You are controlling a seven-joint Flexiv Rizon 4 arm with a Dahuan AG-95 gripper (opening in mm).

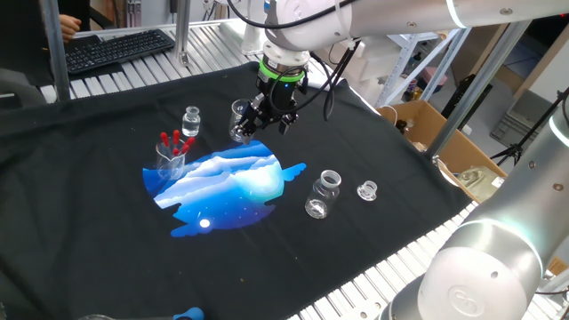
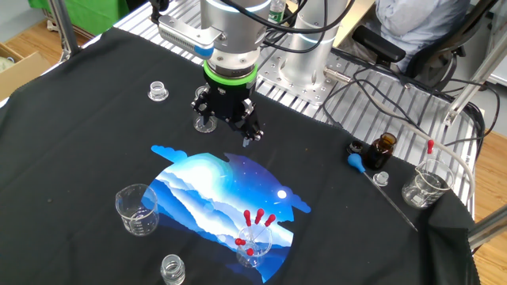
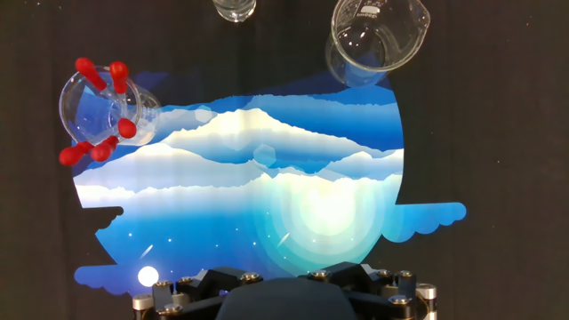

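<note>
My gripper (image 1: 264,133) hangs above the black-covered table, its fingers spread with nothing seen between them. In the wrist view the gripper is at the bottom edge, over the near side of a blue mountain picture (image 3: 267,213). A glass beaker (image 3: 84,114) with several red-ended droppers stands at the picture's left edge. An empty beaker (image 3: 378,40) is at its far right. Beyond the gripper (image 2: 224,127) in exterior view 2, a clear wide-mouth bottle (image 2: 205,124) is partly hidden by it.
A glass stopper (image 1: 367,190) lies beside the wide-mouth bottle. A small clear vial (image 2: 173,269) stands off the picture. An amber bottle (image 2: 380,149), a blue-bulb pipette (image 2: 356,163) and another beaker (image 2: 428,184) occupy one table end. Black cloth (image 1: 89,231) surrounds the picture.
</note>
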